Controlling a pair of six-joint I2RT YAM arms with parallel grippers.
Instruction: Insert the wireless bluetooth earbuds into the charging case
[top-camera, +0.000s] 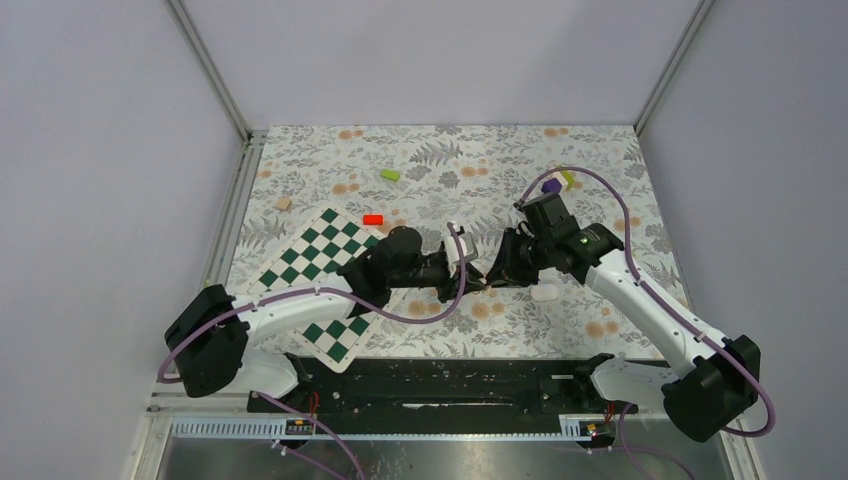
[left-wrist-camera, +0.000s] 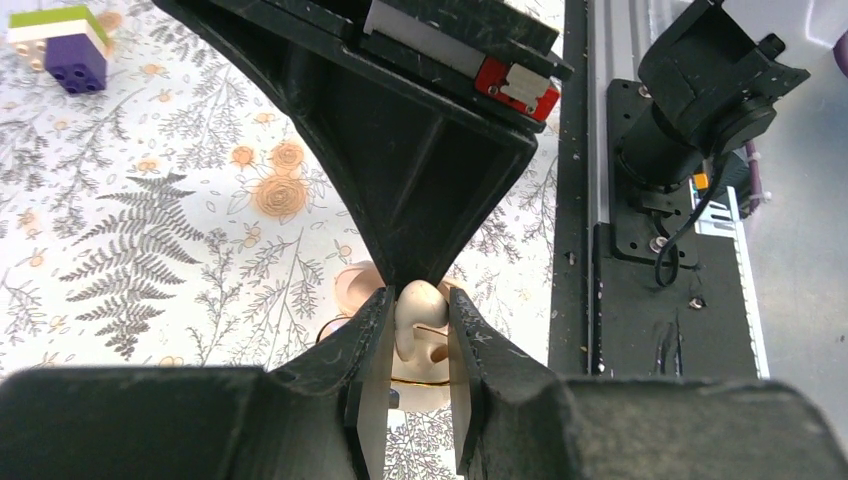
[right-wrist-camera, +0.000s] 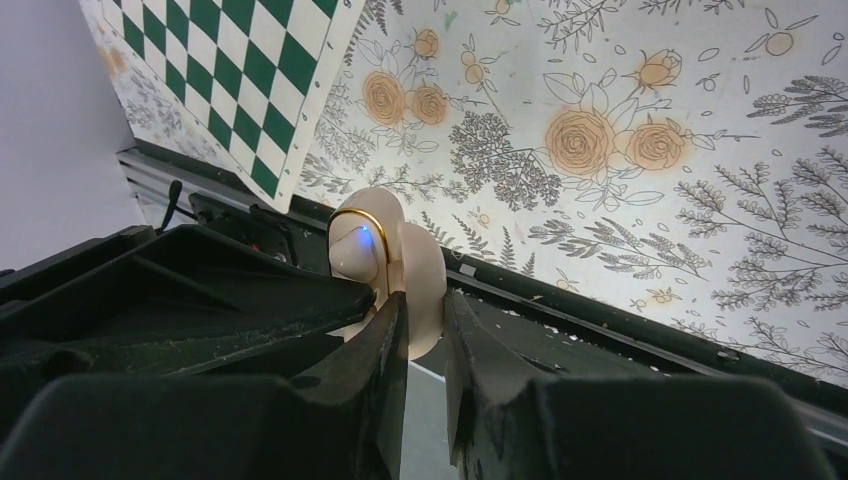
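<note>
Both grippers meet above the mat, right of the checkerboard. My left gripper is shut on a white earbud (left-wrist-camera: 420, 298), held at the opening of the pale charging case (left-wrist-camera: 422, 395). My right gripper is shut on that case (right-wrist-camera: 425, 275), seen with its gold rim and a small blue light at an earbud in it. In the top view the left gripper (top-camera: 470, 280) and right gripper (top-camera: 492, 280) nearly touch, hiding most of the case.
A checkerboard (top-camera: 325, 250) lies at left, red (top-camera: 372, 219) and green (top-camera: 390, 174) blocks behind, stacked blocks (top-camera: 555, 185) back right. A small white object (top-camera: 545, 292) lies beside the right gripper. The back middle is clear.
</note>
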